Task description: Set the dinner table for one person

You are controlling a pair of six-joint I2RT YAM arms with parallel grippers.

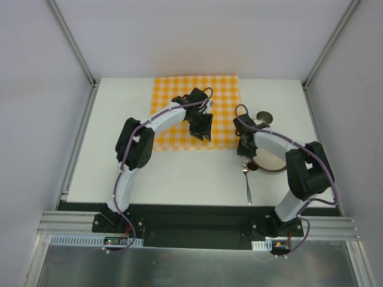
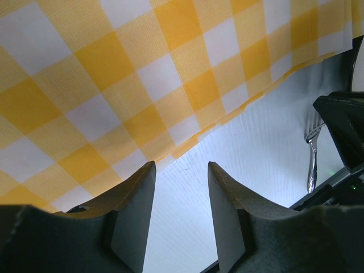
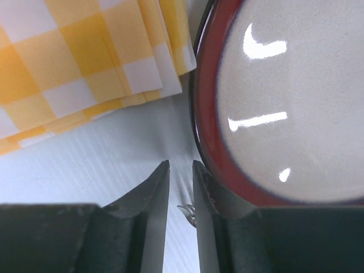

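Observation:
A yellow checked cloth (image 1: 167, 89) lies across the back middle of the white table. My left gripper (image 1: 204, 137) stands open over it, empty in the left wrist view (image 2: 178, 170). My right gripper is low beside a red-brown rimmed plate (image 3: 213, 114), its fingertips fairly close, nothing clearly between them; how far open is unclear. A silver fork (image 1: 246, 182) lies in front of it, partly hidden by the fingers in the right wrist view. A dark rounded piece (image 1: 252, 165) sits beside the fork, mostly hidden.
A small metal cup (image 1: 264, 116) stands behind the plate at the back right. The left and front middle of the white table (image 1: 108, 101) are clear. The right arm covers part of the plate.

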